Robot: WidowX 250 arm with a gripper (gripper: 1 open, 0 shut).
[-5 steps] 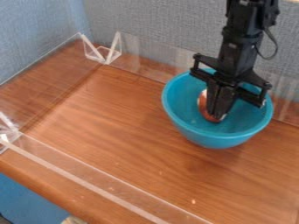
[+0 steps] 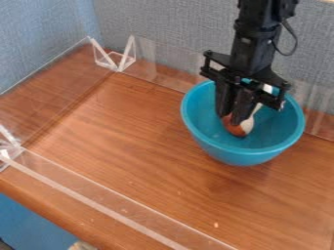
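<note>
A teal bowl [image 2: 209,137] sits at the right of the wooden table. The black gripper [image 2: 237,109] reaches down into the bowl from above. Beneath its fingers lies a reddish-brown and white object [image 2: 239,126], partly hidden by the gripper. Whether the fingers are open or shut is hard to see, and so is whether they touch that object.
Clear plastic panels edge the table, with white brackets [image 2: 115,56] at the back left and at the left side. The left and front of the table are bare. A grey textured wall stands behind.
The gripper has shifted slightly left and upward within the bowl over the last second. The bowl has stayed about where it was.
</note>
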